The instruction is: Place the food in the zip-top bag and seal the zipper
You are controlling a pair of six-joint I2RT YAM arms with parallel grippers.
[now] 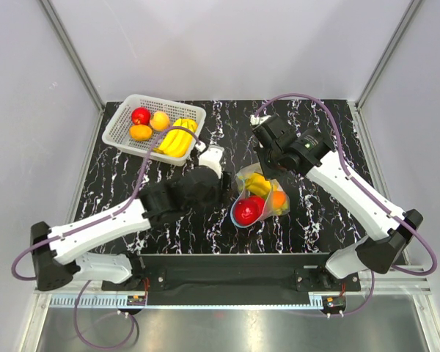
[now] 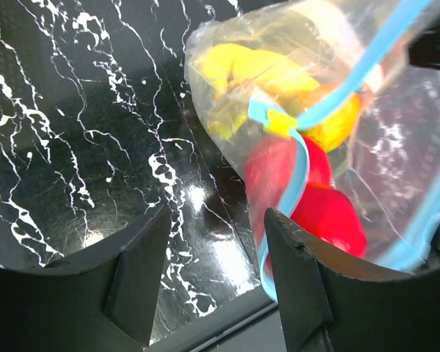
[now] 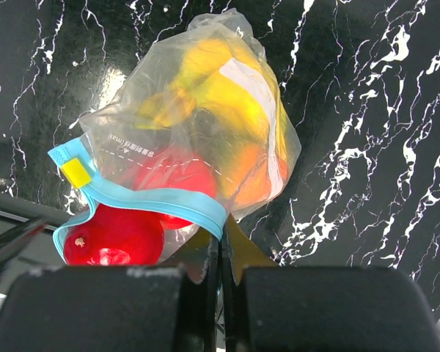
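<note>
The clear zip bag [image 1: 279, 207] holds bananas [image 3: 220, 88], red fruits [image 3: 114, 238] and an orange fruit [image 3: 249, 169]. Its blue zipper with a yellow slider [image 3: 77, 172] is held at one end by my right gripper, the mouth gaping over the red fruits. My right gripper is shut on the bag's edge by the zipper's end. My left gripper stands open beside the bag's zipper, fingers apart, at the red-fruit end.
A white basket [image 1: 117, 139] at the back left holds a red fruit, round yellow-orange fruits and bananas. Bare black marble surrounds the bag; the table's front edge [image 1: 227, 255] runs just below it.
</note>
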